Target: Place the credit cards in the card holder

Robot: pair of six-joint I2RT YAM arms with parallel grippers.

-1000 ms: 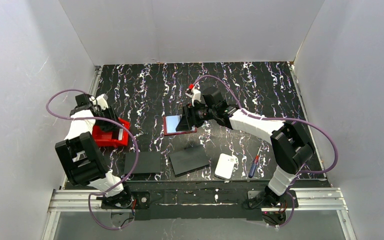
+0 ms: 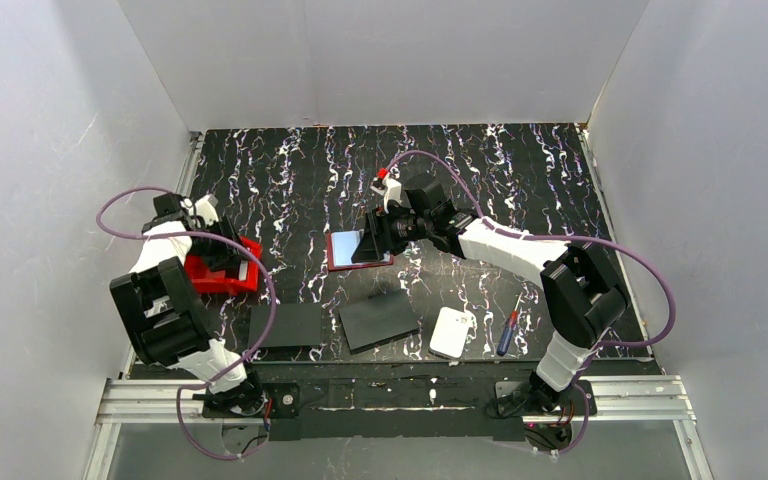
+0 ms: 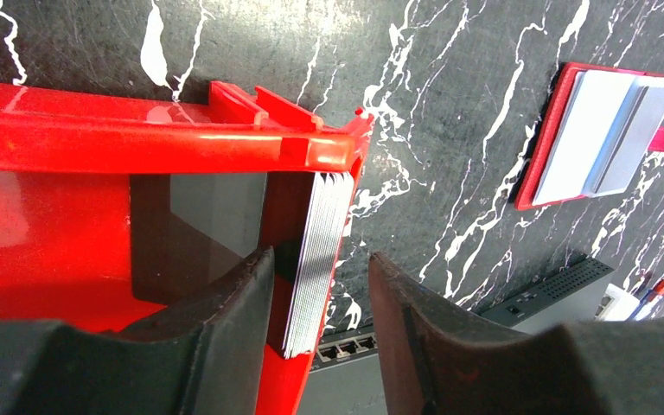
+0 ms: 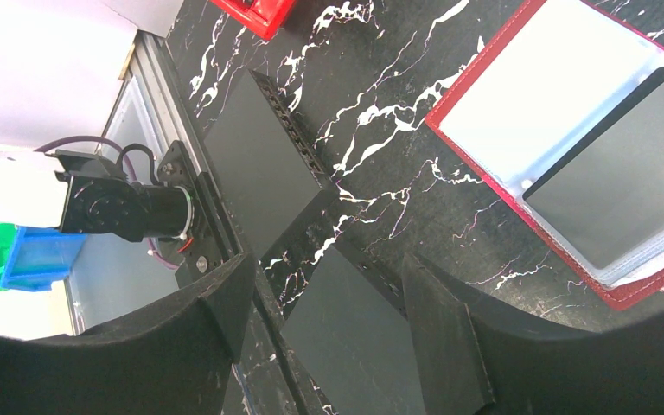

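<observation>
A red box (image 3: 69, 138) at the far left holds a stack of white cards (image 3: 318, 259) on edge along its right wall, beside dark cards (image 3: 207, 216). My left gripper is open over that stack, one finger inside the box and the other outside. The card holder, a red wallet with clear sleeves (image 4: 484, 121), lies in the middle of the table, with a dark grey piece inside a sleeve in the right wrist view. My right gripper is open above the table beside the holder, nothing visible between its fingers.
Two dark grey slabs (image 2: 285, 325) lie along the front edge, with a white object (image 2: 450, 332) and a screwdriver (image 2: 508, 330) to their right. The back half of the table is clear.
My left gripper has moved slightly over the red box since a second ago, settling a little toward the front. The right arm has not moved.
</observation>
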